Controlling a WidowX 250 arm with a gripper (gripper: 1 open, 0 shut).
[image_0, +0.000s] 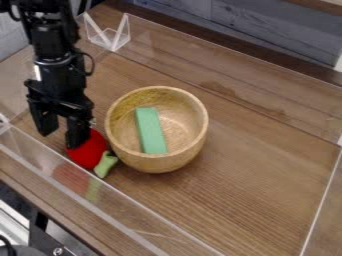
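The black gripper (60, 128) hangs from the arm at the left, its fingers low over a red object with a green stem (87, 149), like a strawberry or pepper, on the wooden table. Whether the fingers are open or shut on it is unclear. Just right of that object, a round tan bowl (187, 102) holds a green block (150, 130).
A clear plastic piece (115, 32) stands at the back left. The table's right half is clear. Pale rails or edges run along the lower left and far right.
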